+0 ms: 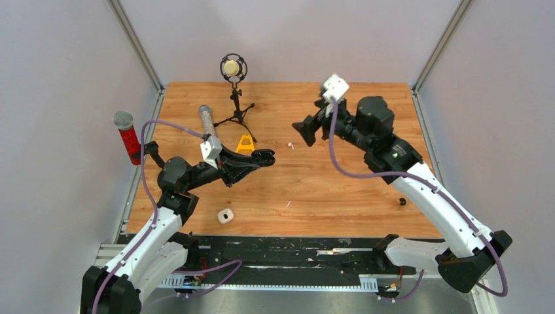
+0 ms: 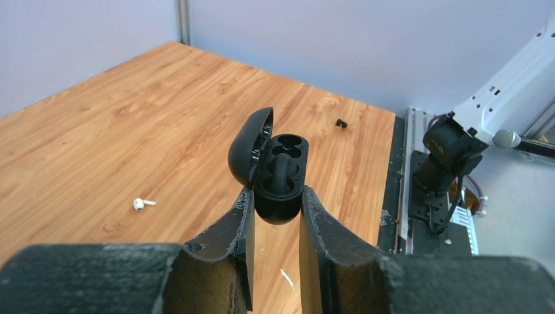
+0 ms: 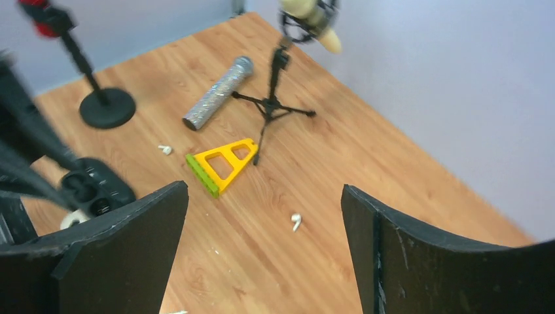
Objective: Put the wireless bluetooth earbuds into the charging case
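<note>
A black charging case [image 2: 281, 176] stands with its lid raised, and my left gripper is shut on its base. Dark round recesses show inside; no white earbud is visible in them. From above, the case [image 1: 264, 157] is held over the middle of the table. One white earbud [image 1: 291, 145] lies on the wood to its right; the left wrist view shows this earbud [image 2: 139, 204] too. In the right wrist view a second white earbud [image 3: 165, 150] lies near the silver microphone. My right gripper [image 1: 310, 116], clear of the case, stands open with nothing between its fingers.
A yellow triangular piece [image 3: 226, 163] lies near the microphone stand [image 1: 237, 104] and the silver microphone [image 1: 207, 119]. A small white block [image 1: 225, 216] sits at the front left, and a small black item [image 1: 402, 201] at the right. The table's right side is mostly bare.
</note>
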